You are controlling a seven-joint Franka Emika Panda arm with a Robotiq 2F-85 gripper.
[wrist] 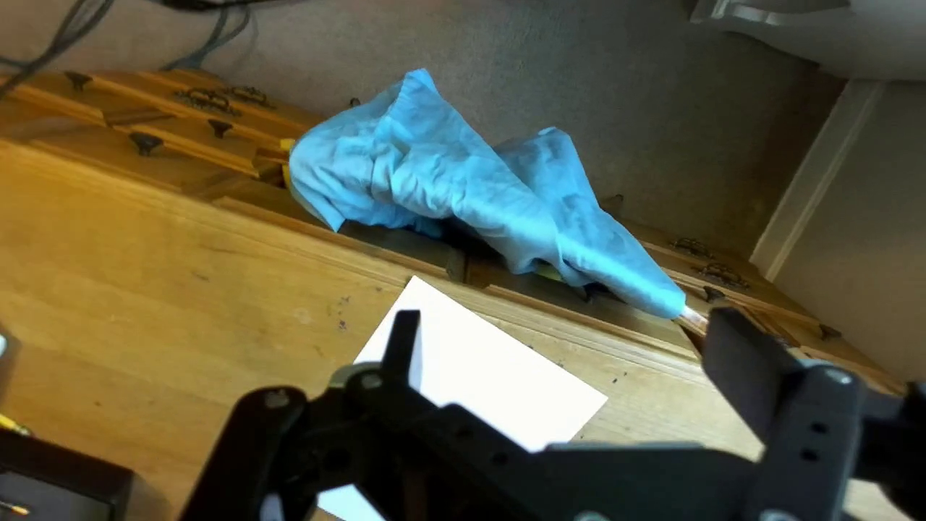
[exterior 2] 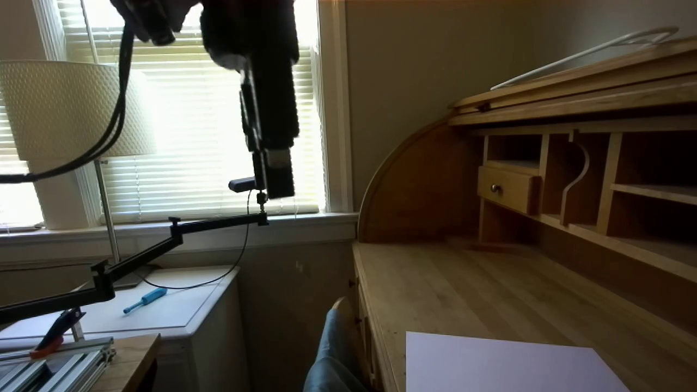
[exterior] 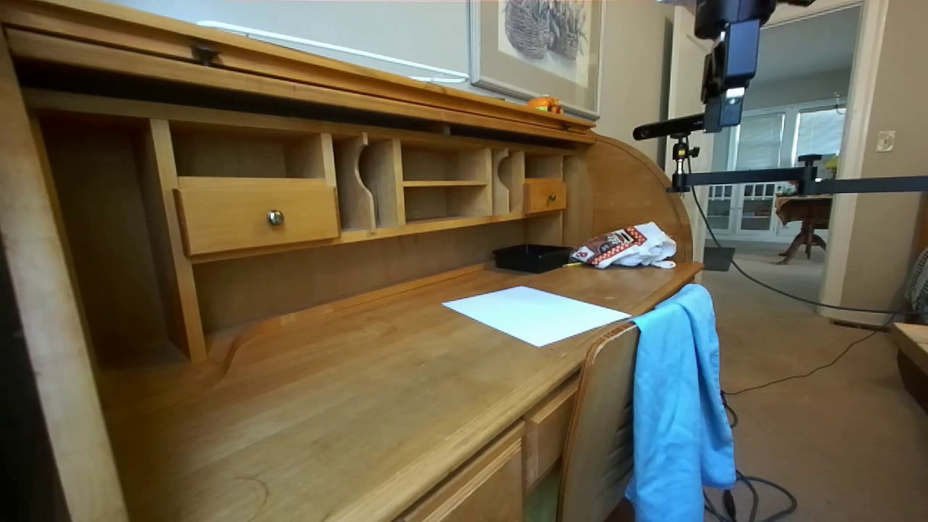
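A light blue cloth [exterior: 684,391] hangs over the back of a wooden chair [exterior: 594,417] at the desk's front edge. From above, in the wrist view, the cloth [wrist: 451,178] lies bunched along that edge. Flat on the desk [exterior: 348,391] is a white sheet of paper [exterior: 535,313]. High over the scene, in exterior view 1, my gripper [exterior: 723,117] points downward, well clear of desk and chair. The wrist view shows the gripper open, its fingers wide apart and nothing held between them.
A black tray [exterior: 532,257] and a crumpled white and red bag [exterior: 628,246] sit at the desk's far end. Cubbies and small drawers [exterior: 258,216] line the back. A camera on a black boom arm [exterior: 748,177] stands near my gripper. Much of the desktop is bare.
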